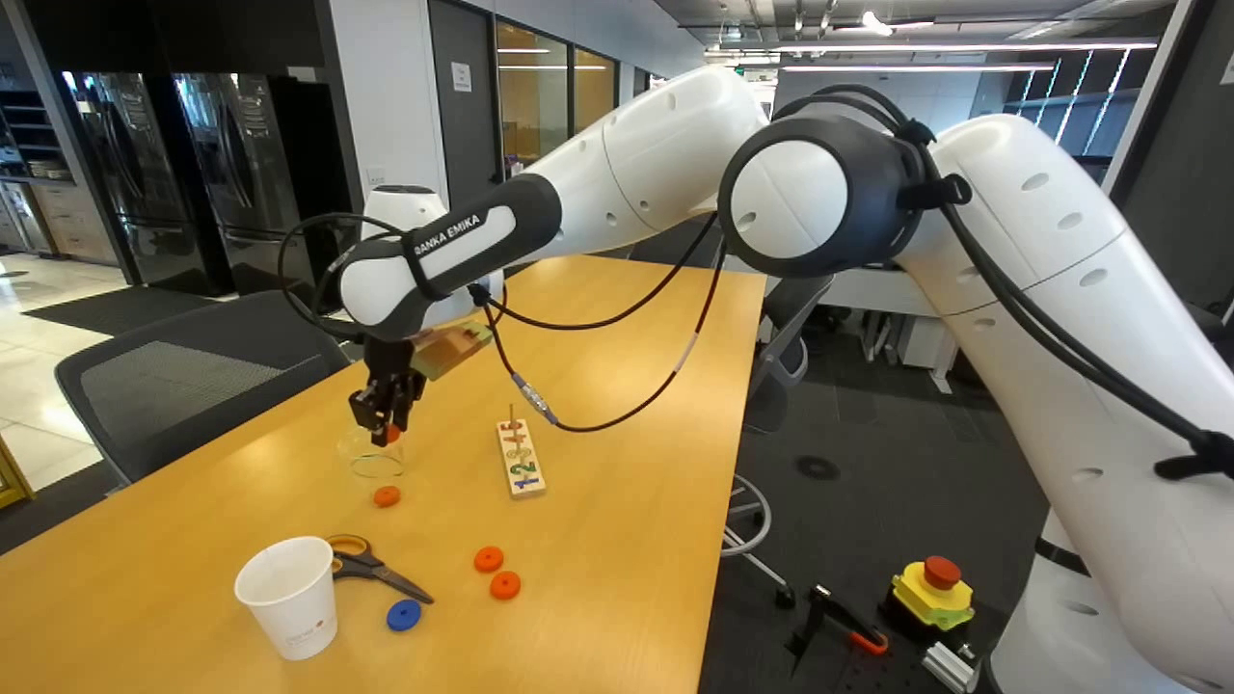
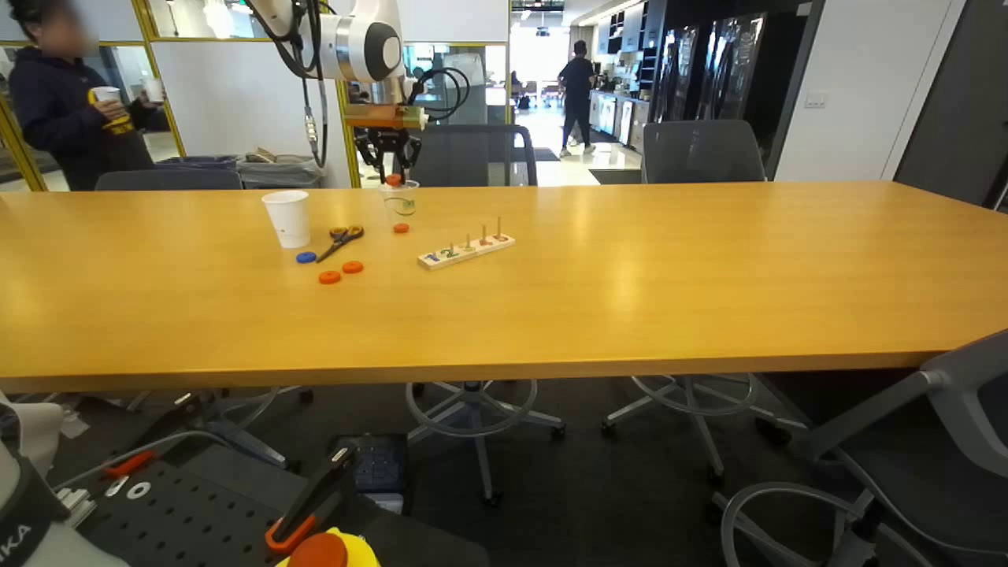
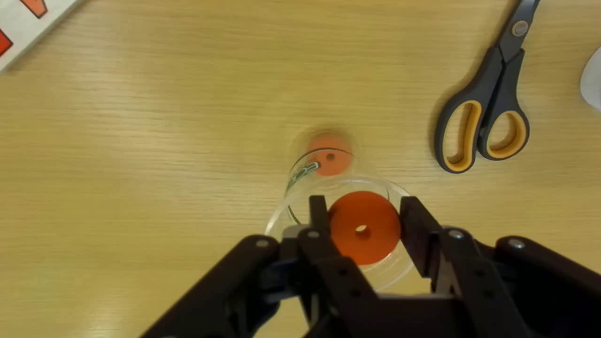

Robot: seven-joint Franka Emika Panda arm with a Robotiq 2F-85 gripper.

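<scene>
An orange disc (image 3: 365,231) with a centre hole is held by its edges, my gripper shut on it. In the wrist view it overlaps the wide mouth of a clear cup (image 3: 276,225); I cannot tell whether it is below the rim. Another orange disc (image 3: 329,157) shows at the cup's base, partly through its clear wall; whether it is inside is unclear. In exterior view 1 the gripper (image 1: 388,432) points down over the cup (image 1: 377,467). Two more orange discs, one (image 1: 488,559) beside the other (image 1: 504,585), and a blue disc (image 1: 404,614) lie on the table.
Black scissors (image 1: 367,565) lie beside a white paper cup (image 1: 289,601) on the table (image 1: 625,520). A numbered wooden peg board (image 2: 465,251) sits to one side, its pegs bare. The long table is clear beyond the board in exterior view 2.
</scene>
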